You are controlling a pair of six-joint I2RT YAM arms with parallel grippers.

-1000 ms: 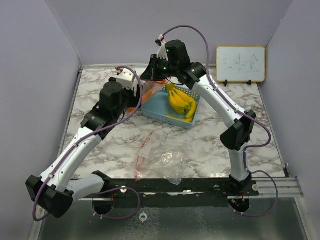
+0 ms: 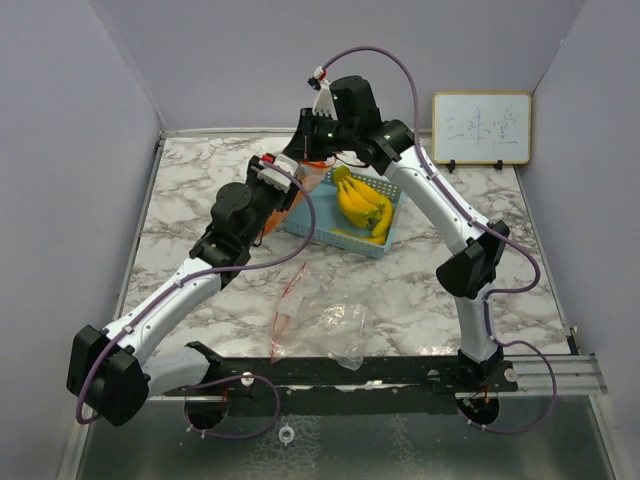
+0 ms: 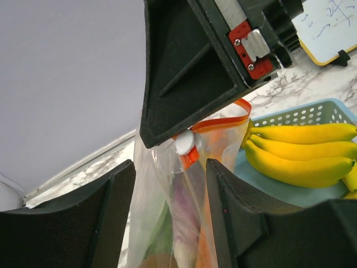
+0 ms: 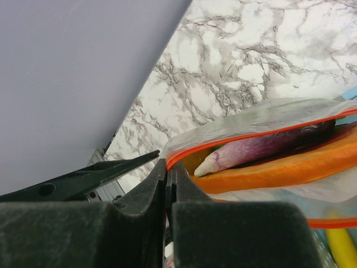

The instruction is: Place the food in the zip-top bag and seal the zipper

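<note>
A clear zip top bag (image 3: pixel 146 201) with an orange zip line hangs below my right gripper, which is shut on one end of its rim. Inside lie a purple eggplant and a long orange carrot-like piece; something green shows too in the left wrist view. Between the zip lines the mouth gapes in the right wrist view. A small white round piece (image 3: pixel 184 143) sits at the bag's top corner, beside the right gripper's black finger. My left gripper stands part open, its fingers either side of the bag, not closed on it.
Right of the bag a blue basket (image 2: pixel 388 240) holds yellow bananas (image 2: pixel 360 205). Another clear bag (image 2: pixel 330 325) lies flat on the marble table's front. A whiteboard (image 2: pixel 482 127) stands at the back right. The table's right side is otherwise clear.
My left gripper has turned and come right, closer to the right gripper and the bag's upper corner. The right arm has stayed almost still, holding the rim.
</note>
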